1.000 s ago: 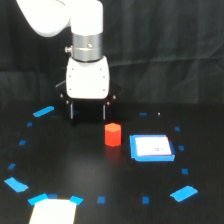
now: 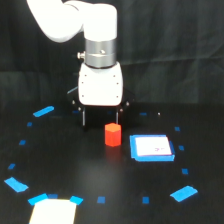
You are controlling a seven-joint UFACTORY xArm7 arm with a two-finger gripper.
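Note:
A small red six-sided block (image 2: 112, 135) rests on the black table near the middle of the camera view. Above it and slightly left hangs my white gripper (image 2: 101, 119), pointing down. Its dark fingers stand wide apart, so it is open, and I see nothing between them. The right finger (image 2: 119, 115) comes down close to the block's top edge in the picture; whether it is above or behind the block I cannot tell.
Right of the block lies a white square with a blue border (image 2: 152, 156). A pale square (image 2: 53, 212) is at the bottom left edge. Blue tape pieces (image 2: 184, 193) dot the black surface. The front middle is free.
My gripper has moved right and a little lower, closer to the red block. Its fingers remain apart. The block and the squares have stayed in place.

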